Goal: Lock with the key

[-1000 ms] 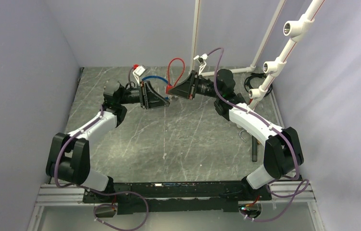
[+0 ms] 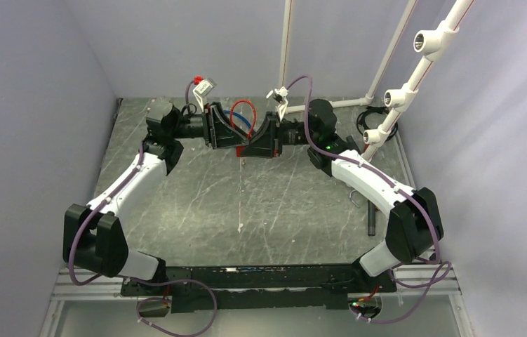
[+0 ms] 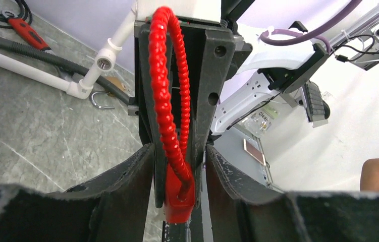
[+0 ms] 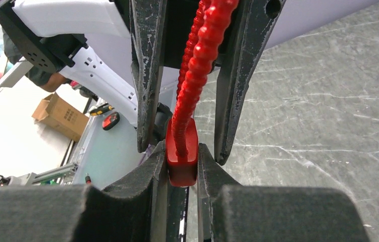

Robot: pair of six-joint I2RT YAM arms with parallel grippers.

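The red lock [image 4: 181, 151], with its body hanging below a curved red cable [image 3: 163, 96], is held in the middle of the workspace. My right gripper is shut on the lock body, one finger against each side. Facing it, my left gripper is open, and the lock lies in line with the space between its fingers. In the right wrist view the left gripper's fingers [image 4: 149, 75] stand apart, clear of both sides of the lock. No key can be made out clearly; the lock's underside is hidden.
Behind the grippers a blue loop [image 2: 239, 116] lies on the grey table [image 2: 197, 225]. Toward the right edge are a dark rod [image 2: 371, 219], a metal hook [image 2: 354, 199], a coiled black cable [image 2: 372, 123] and white pipes [image 2: 404, 95]. The table's front half is mostly clear.
The grippers have come closer together, until both nearly meet. The right gripper has shifted slightly left and nearer with the red lock.
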